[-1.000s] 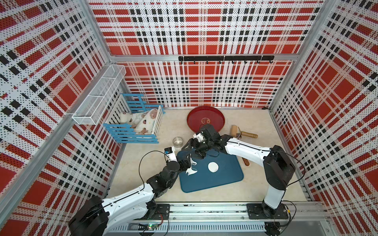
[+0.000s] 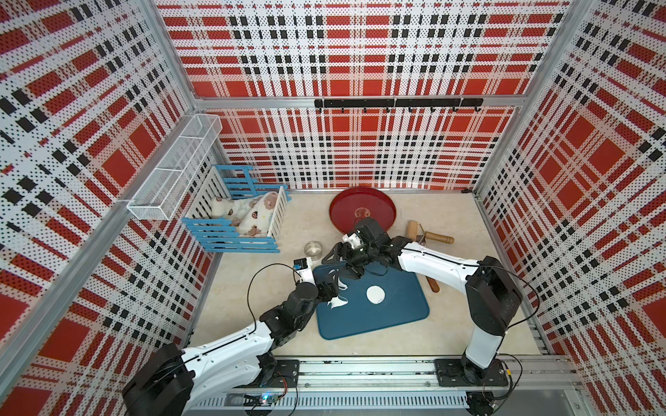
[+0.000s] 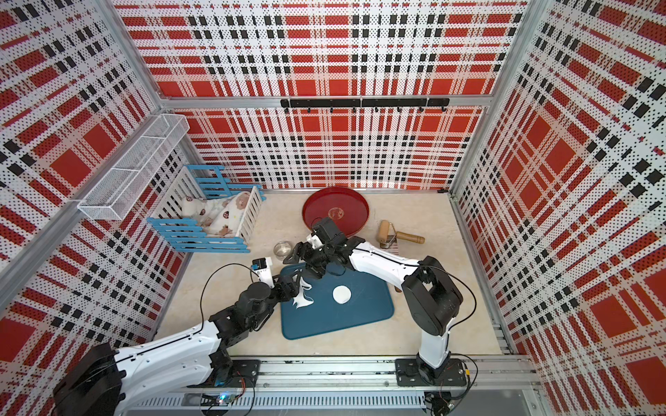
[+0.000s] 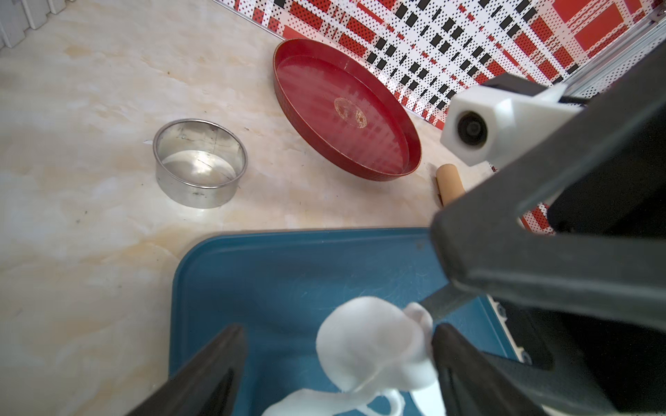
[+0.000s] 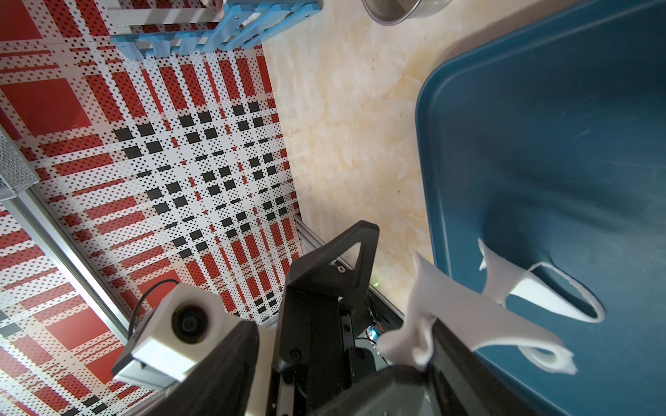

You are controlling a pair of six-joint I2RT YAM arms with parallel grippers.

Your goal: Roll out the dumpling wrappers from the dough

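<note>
My left gripper (image 2: 327, 289) and right gripper (image 2: 341, 260) meet over the left part of the blue tray (image 2: 367, 319). Both stand open. A white dough scrap (image 4: 367, 339) hangs up at the fingers in both wrist views; which gripper it clings to is hard to tell. More torn dough strips (image 5: 520, 284) lie on the tray below. A round white wrapper (image 2: 376, 294) lies flat on the tray's middle, right of the scraps.
A metal ring cutter (image 4: 199, 187) stands behind the tray, near a red round plate (image 4: 340, 104). A rolling pin (image 2: 438, 236) and other wooden-handled tools lie at the right, partly hidden by my right arm. A blue-and-white crate (image 2: 229, 244) with bags stands back left.
My left arm has shifted slightly, lately a little to the right. The right arm and the things on the tray look unchanged.
</note>
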